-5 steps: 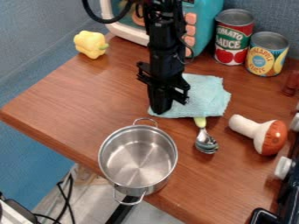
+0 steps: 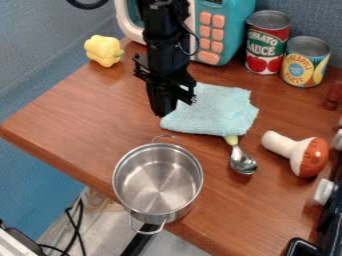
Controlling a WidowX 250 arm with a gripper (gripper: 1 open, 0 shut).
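My black gripper [image 2: 166, 92] hangs over the left part of a pale blue cloth [image 2: 214, 112] on the wooden table; whether its fingers are open or shut is unclear. A spoon [image 2: 242, 160] with a yellow handle lies partly on the cloth's front edge. A steel pot [image 2: 158, 182] stands at the front edge of the table, below and in front of the gripper.
A yellow pepper toy [image 2: 104, 50] sits at the back left, a toy microwave [image 2: 211, 30] and two cans [image 2: 266, 45] at the back. A mushroom toy [image 2: 295, 152] lies on the right. The left table is otherwise clear.
My gripper has moved left and up from the middle of the cloth, uncovering more of it. The cloth has shifted slightly left and the spoon's bowl a little right; the other objects look unchanged.
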